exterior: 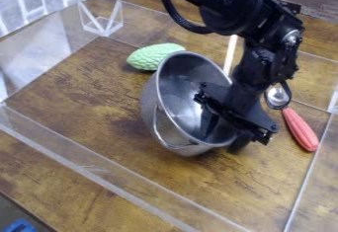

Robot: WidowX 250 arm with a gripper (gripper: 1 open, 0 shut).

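A steel pot (173,96) with a wire handle sits tilted in the middle of the clear-walled area. The black gripper (232,116) is at the pot's right side, partly over its mouth and rim; whether its fingers are open or shut on the rim is hard to make out.
A green bumpy object (154,55) lies behind the pot. A scoop with a red handle (301,129) lies to the right. Clear plastic walls border the wooden surface (79,88); the left part is bare.
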